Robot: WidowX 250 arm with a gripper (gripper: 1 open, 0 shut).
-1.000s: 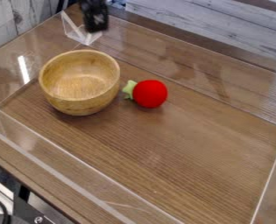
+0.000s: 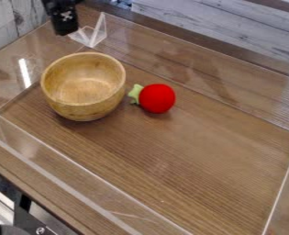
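Note:
My gripper point(image 2: 63, 22) is at the top left of the camera view, partly cut off by the frame, its dark body high above and behind the wooden bowl point(image 2: 83, 101). It stands open, with nothing visible held in it. A red tomato-like ball point(image 2: 157, 98) with a pale green piece point(image 2: 136, 93) at its left lies right of the bowl. A clear, pale object point(image 2: 90, 33) shows just right of the gripper; what it is I cannot tell.
The wooden table point(image 2: 202, 170) is clear across the right and front. A pale wall runs along the left and back edges. A dark cable or part shows at the bottom left corner.
My gripper has moved leftward over the last second, from above the bowl's back right toward the top left corner. The bowl and red ball have not moved.

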